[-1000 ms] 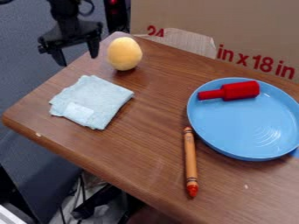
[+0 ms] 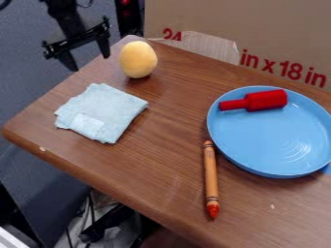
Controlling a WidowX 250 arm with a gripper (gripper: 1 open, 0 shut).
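My black gripper [image 2: 87,56] hangs at the top left, beyond the table's back-left edge, open with nothing between its fingers. Right of it, a yellow egg-shaped object [image 2: 138,59] stands on the wooden table [image 2: 149,179]. A folded pale blue cloth [image 2: 100,112] lies on the left part of the table. A blue plate [image 2: 272,145] holds a red roller-like object [image 2: 262,100] near its back rim. An orange crayon [image 2: 211,179] lies left of the plate, its red tip toward the front.
A large cardboard box [image 2: 253,39] stands along the back of the table. The middle of the table between cloth, egg and plate is clear.
My gripper has tilted slightly over the last second, its fingertips moving a little to the right. The objects on the table have not moved.
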